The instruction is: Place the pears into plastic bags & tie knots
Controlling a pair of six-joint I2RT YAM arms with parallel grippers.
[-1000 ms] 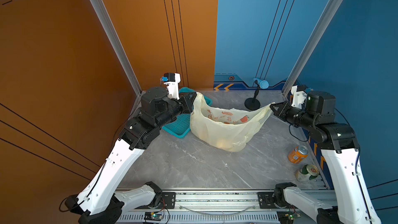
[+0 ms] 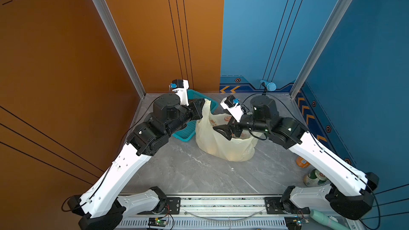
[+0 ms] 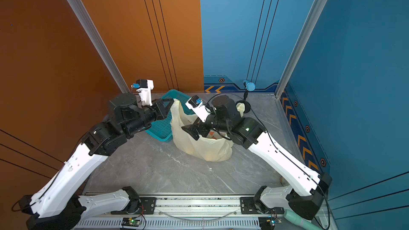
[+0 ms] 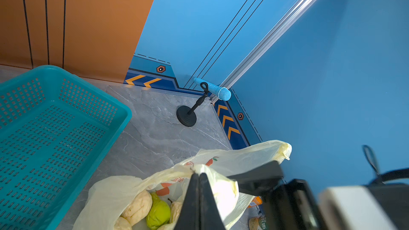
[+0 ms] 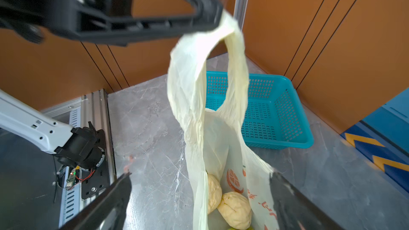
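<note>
The cream plastic bag (image 2: 225, 150) stands on the grey table, with pale tan pears (image 5: 235, 211) and a green one (image 4: 158, 211) inside. At the left, its near handle loop is pulled upward, and my left gripper is shut on the top of that loop. My right gripper (image 2: 225, 131) hangs over the bag's mouth, its fingers apart and the bag showing below. In the right wrist view its fingers (image 5: 110, 206) stand wide on either side of the raised handle, touching nothing that I can make out. The bag's other handle (image 4: 279, 150) flops behind the right gripper.
A teal basket (image 5: 277, 142), empty where it shows, sits behind and left of the bag. A blue microphone (image 2: 269, 86) on a stand is at the back. Two cans, one orange (image 2: 303, 161), are at the right edge. The front table is clear.
My right gripper has let go of the bag's right handle and swung left over the bag. That side of the bag has slumped. The left gripper has shifted slightly right, still holding its handle.
</note>
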